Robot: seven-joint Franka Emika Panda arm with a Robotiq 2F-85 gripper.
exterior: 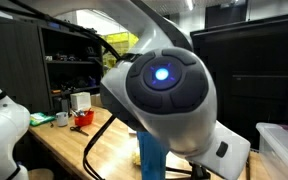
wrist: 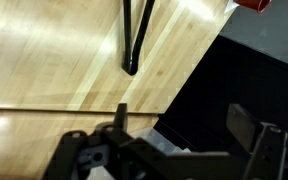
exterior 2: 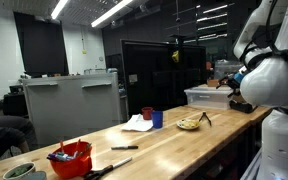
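Note:
In the wrist view my gripper is open, its dark fingers spread wide at the lower edge with nothing between them. Above the left finger, a black two-armed utensil that looks like tongs (wrist: 133,62) lies on the wooden table, apart from the gripper. The same tongs (exterior 2: 204,118) show in the second exterior view, to the right of a plate of yellowish food (exterior 2: 189,125). A blue cup (exterior 2: 157,119) stands farther left, near a red cup (exterior 2: 147,112). My arm hides much of the table in the first exterior view.
A clear bin (exterior 2: 209,97) sits at the table's far right. White cloth (exterior 2: 137,124) lies by the cups. A red container (exterior 2: 71,160) of utensils stands at the near left, with a knife (exterior 2: 124,148) lying nearby. The front middle of the table has a black marker pen on it.

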